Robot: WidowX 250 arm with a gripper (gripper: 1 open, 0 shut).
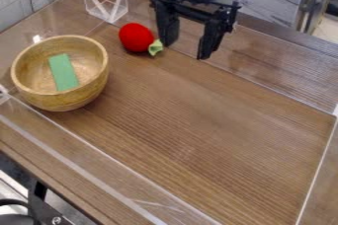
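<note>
My gripper (188, 34) hangs at the top centre of the camera view, a dark shape with two fingers pointing down and space between them. A red round object (136, 37) with a pale green tip lies just left of it on the wooden table. A wooden bowl (87, 88) at the left holds a green block (63, 73).
A clear plastic stand (106, 0) stands at the back left by a grey wall. The middle, right and front of the table (211, 150) are bare. A dark cable shows at the lower left corner.
</note>
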